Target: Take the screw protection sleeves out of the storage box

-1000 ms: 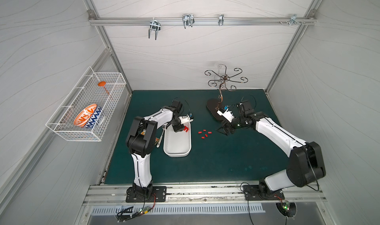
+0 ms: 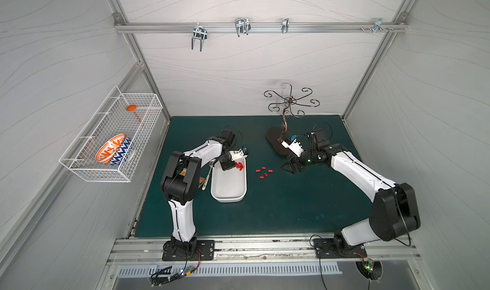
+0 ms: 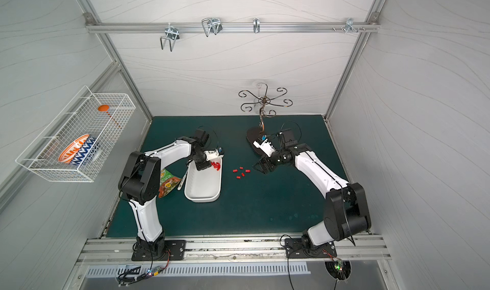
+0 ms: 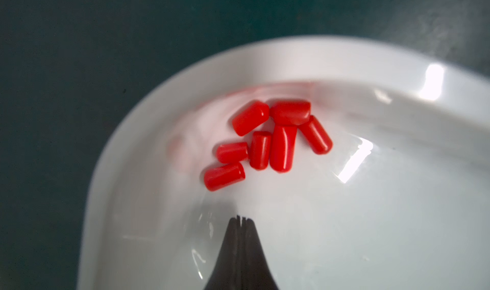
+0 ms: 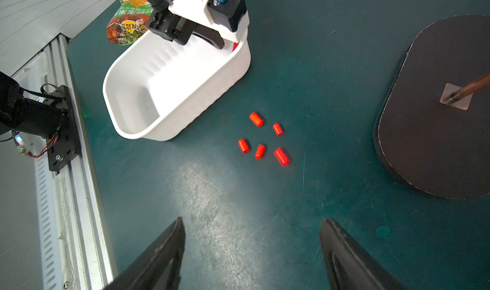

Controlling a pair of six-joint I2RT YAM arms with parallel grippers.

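Several red sleeves [image 4: 281, 148] lie bunched against the curved end wall of the white storage box [image 4: 117, 198]. My left gripper is over the box floor just short of them, its two dark fingertips closed together with nothing between. None of the sleeves touches the fingertips in the left wrist view. Out on the green table, right of the box, several more red sleeves [image 5: 259, 151] are scattered loose. My right gripper hangs above the table to the right of these, fingers wide apart and empty.
A dark stand base [image 5: 439, 106] with a curled metal rack [image 2: 289, 101] is at the back. Left of the box lie a colourful food packet [image 3: 167, 183] and a light-handled tool [image 3: 182, 180]. The table's front right is clear.
My left arm has shifted slightly left, its gripper staying over the box's far end. More red shows beside it now. The right arm has hardly moved, and the loose sleeves on the table lie unchanged.
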